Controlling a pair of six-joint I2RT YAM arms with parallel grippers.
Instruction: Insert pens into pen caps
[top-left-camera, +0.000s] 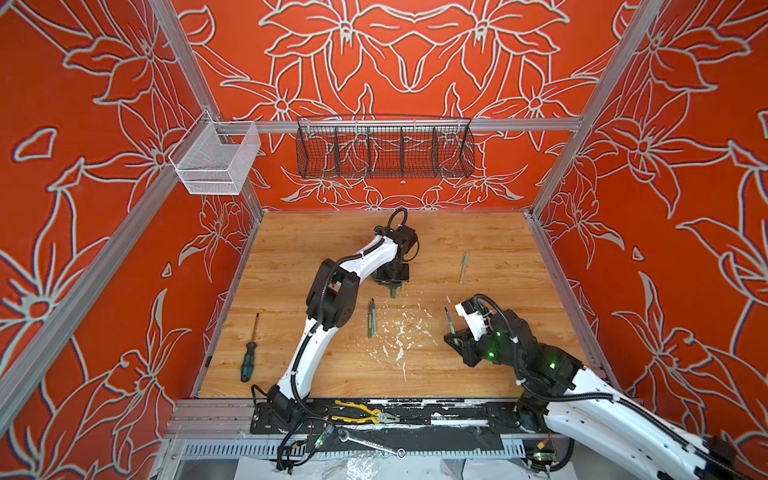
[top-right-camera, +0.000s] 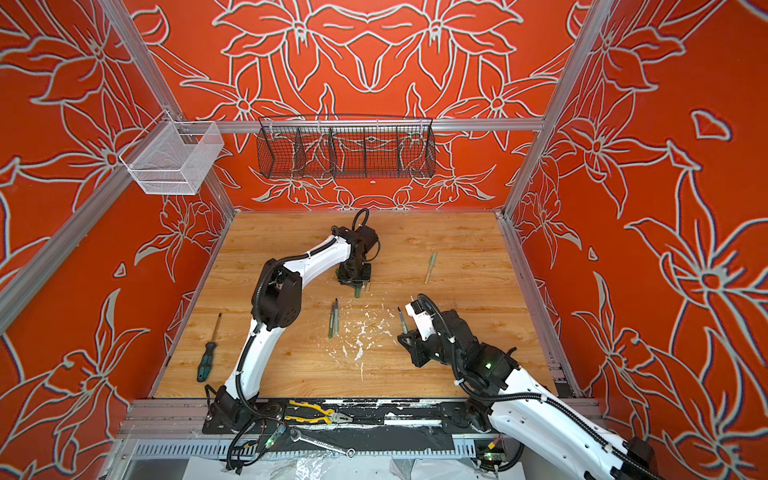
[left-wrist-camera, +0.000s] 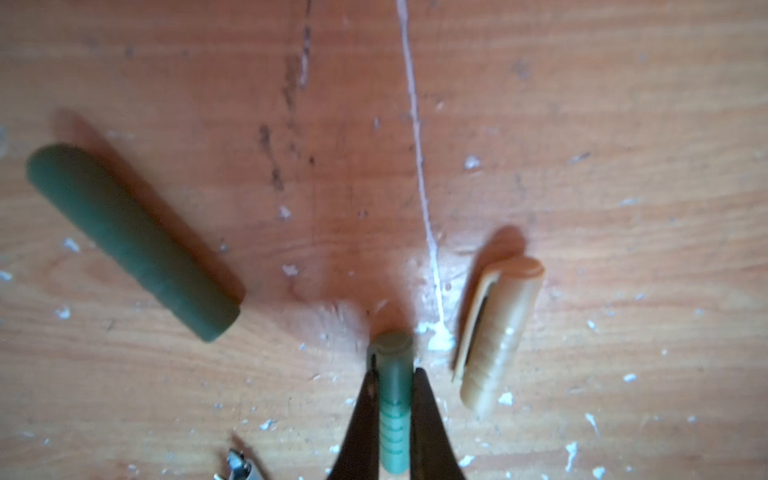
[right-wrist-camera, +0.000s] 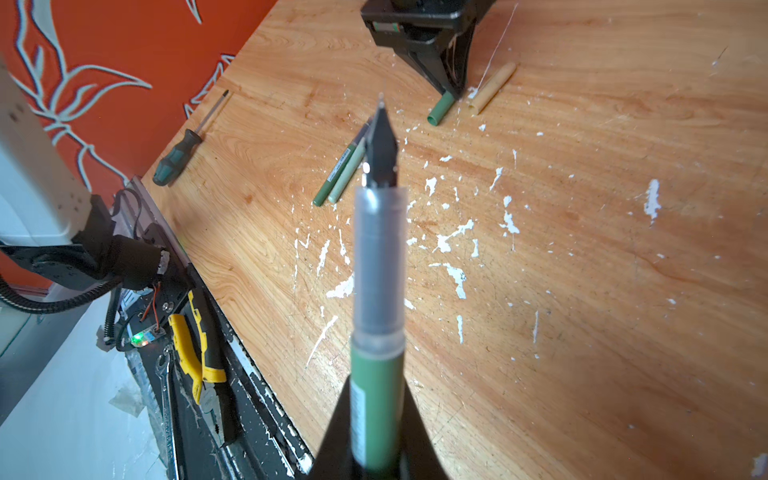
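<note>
My left gripper is shut on a bright green pen cap (left-wrist-camera: 393, 432), one finger on each side, low over the table. In the right wrist view the open end of this green cap (right-wrist-camera: 438, 112) shows below the left fingers. My right gripper is shut on the green barrel of an uncapped pen (right-wrist-camera: 378, 272), its metal nib pointing up and away from the fingers. In the left wrist view a dark green cap (left-wrist-camera: 132, 240) lies to the left and a beige cap (left-wrist-camera: 502, 332) to the right, apart from the held one.
Two uncapped pens (top-left-camera: 372, 318) lie side by side near the table's middle. Another pen (top-left-camera: 464, 268) rests at the back right. A screwdriver (top-left-camera: 249, 356) lies at the left; pliers (top-left-camera: 360, 413) and a wrench (top-left-camera: 372, 442) sit along the front edge. Table space between the grippers is clear.
</note>
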